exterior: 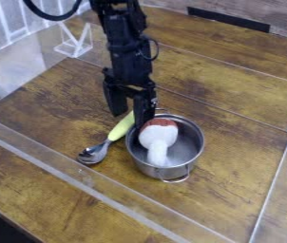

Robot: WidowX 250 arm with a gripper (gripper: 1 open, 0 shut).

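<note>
My black gripper [129, 104] hangs open just above a pale yellow-green spoon handle [121, 127], close to the left rim of a steel pot. The spoon's metal bowl [90, 155] rests on the wooden table at lower left. Inside the steel pot [184, 164] lies a white object with a red top [159, 140]. The far end of the handle is partly hidden behind my fingers.
The wooden table [235, 85] is otherwise clear to the right and left. Clear plastic walls [19, 28] border the workspace at the sides and front.
</note>
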